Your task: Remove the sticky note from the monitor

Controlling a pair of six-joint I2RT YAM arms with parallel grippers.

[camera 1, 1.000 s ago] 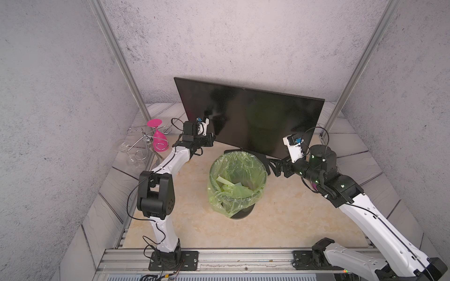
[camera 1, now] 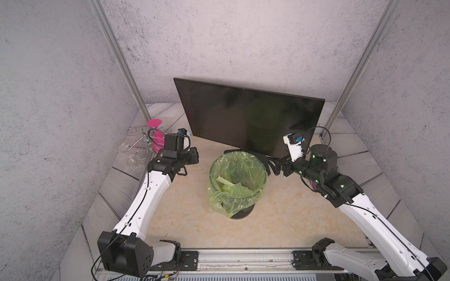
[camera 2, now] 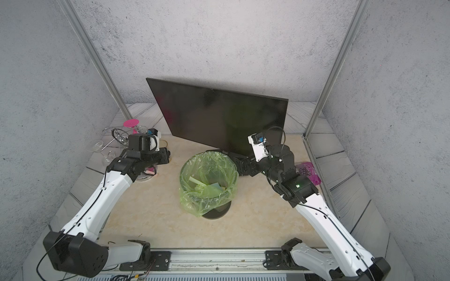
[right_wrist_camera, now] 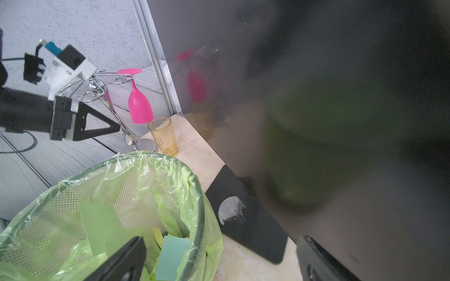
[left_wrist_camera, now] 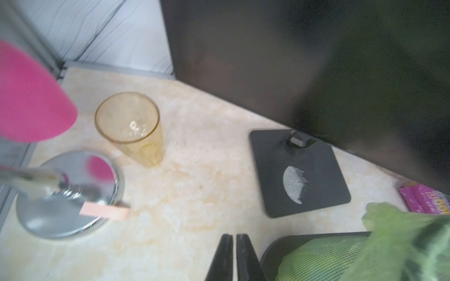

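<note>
The monitor (camera 1: pixel 248 114) stands at the back with a dark screen; no sticky note shows on it. In the left wrist view my left gripper is shut with nothing visible between its fingertips, above the table left of the bin. My right gripper is open beside the monitor's right part and the bin. The bin (camera 1: pixel 236 180), lined with a green bag, stands in front of the monitor with several pale green and yellow paper pieces (right_wrist_camera: pixel 172 260) inside.
At the left are a metal rack with a pink goblet (right_wrist_camera: pixel 139 105), a yellow glass (left_wrist_camera: pixel 129 126) and a pink strip (left_wrist_camera: pixel 104 210) on the rack's base. A purple packet (camera 2: pixel 309 172) lies at the right. The front table is clear around the bin.
My left arm has drawn back from the monitor toward the front left, its gripper now lower in the top left view. My right arm is unchanged.
</note>
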